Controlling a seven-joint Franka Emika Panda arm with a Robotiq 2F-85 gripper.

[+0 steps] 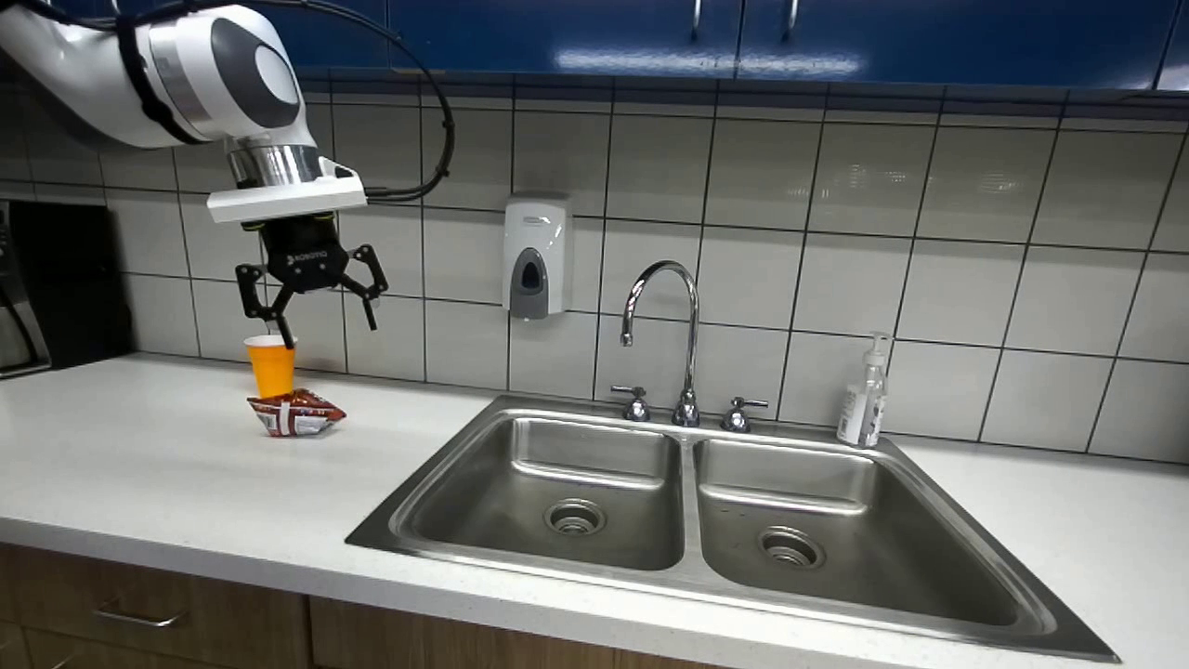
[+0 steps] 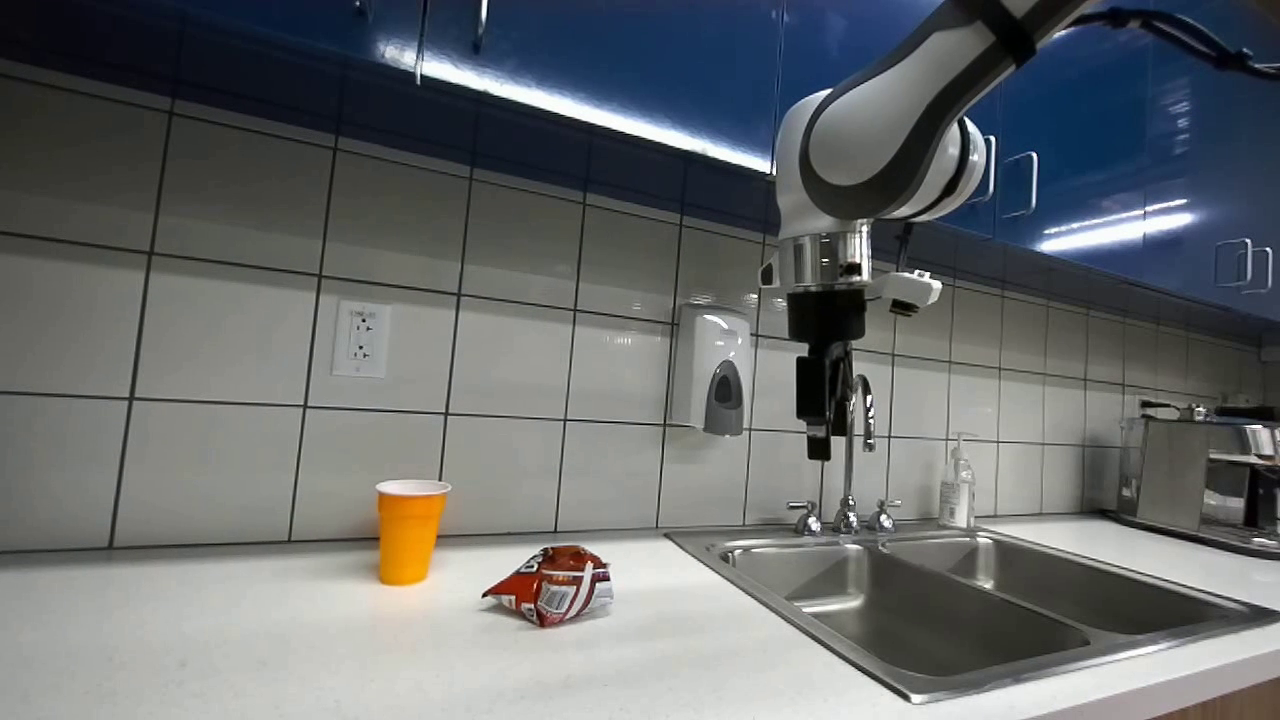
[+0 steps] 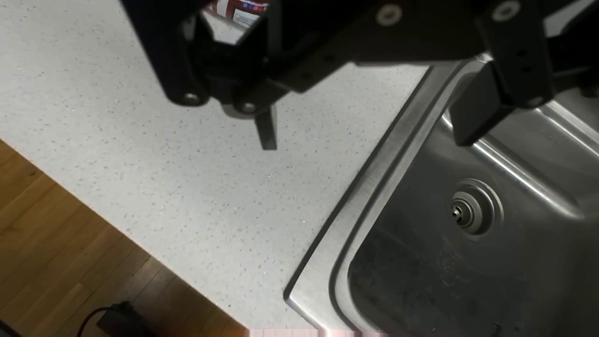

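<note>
My gripper hangs in the air above the counter, its fingers spread with nothing between them. In the wrist view, one of its fingers shows over bare counter and the other over the sink. An orange cup stands upright on the counter by the tiled wall. Beside it lies a crumpled red snack bag, apart from the cup in exterior view 2. At the top of the wrist view only a piece of the bag shows; the rest is hidden behind the gripper. The gripper touches neither the cup nor the bag.
A double steel sink is set into the white counter, with a tall faucet behind it. A soap bottle stands at the sink's back right; a dispenser hangs on the wall. Counter left of the sink is mostly free.
</note>
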